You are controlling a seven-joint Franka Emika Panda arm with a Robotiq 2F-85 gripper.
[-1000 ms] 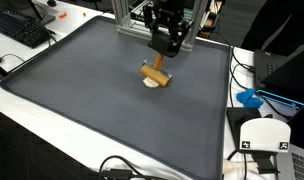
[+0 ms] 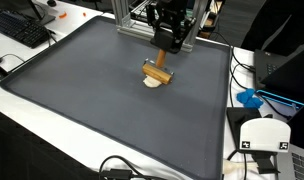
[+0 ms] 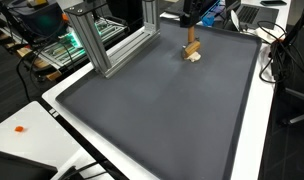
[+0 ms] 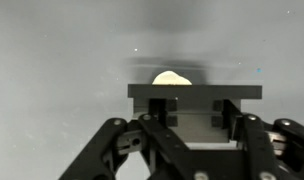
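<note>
A wooden mallet-like tool (image 2: pixel 158 71) stands with its handle up and its banded head low over the grey table. My gripper (image 2: pixel 164 48) is above it, shut on the tool's upper end, where a dark block hides the contact. In exterior view 2 the tool (image 3: pixel 192 46) is near the far edge of the table. Right by the head, a small pale piece (image 2: pixel 152 82) lies on the table. In the wrist view a dark flat bar (image 4: pixel 195 91) crosses in front of my fingers and partly covers the pale piece (image 4: pixel 170 78).
The grey table (image 2: pixel 102 85) is broadly clear in front and to the left. A metal frame (image 3: pixel 118 50) stands along its edge. Off the table's right side are a blue item (image 2: pixel 250 98) and a white device (image 2: pixel 264 135).
The tool's head has shifted very slightly, and its metal end band shows more clearly now. My gripper still holds it in nearly the same place; the pale piece has stayed put.
</note>
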